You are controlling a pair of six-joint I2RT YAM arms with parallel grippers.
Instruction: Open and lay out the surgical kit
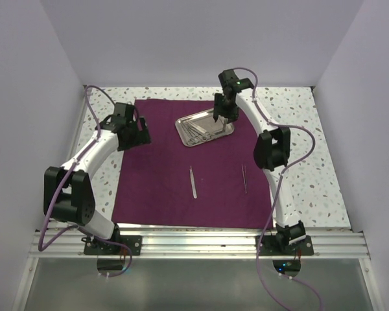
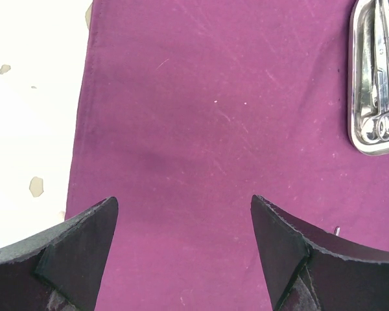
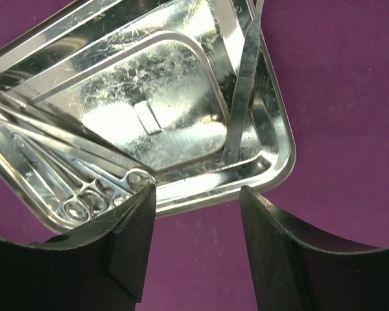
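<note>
A metal tray (image 1: 187, 142) lies on the purple cloth (image 1: 159, 175) near its far edge. Inside it several scissors-like instruments (image 3: 84, 175) are heaped along one side. A flat steel instrument (image 3: 244, 84) leans in the tray's opposite end. My right gripper is open over the tray's near rim, nothing between its fingers. On the bare cloth lie a scalpel-like handle (image 1: 193, 183) in the middle and a thin tweezers-like tool (image 1: 244, 179) to the right. My left gripper hovers over the cloth's left part, open and empty.
A small pale piece (image 3: 147, 117) lies on the tray floor. The speckled table (image 1: 305, 168) shows on both sides of the cloth. Much of the cloth's left and near area is clear.
</note>
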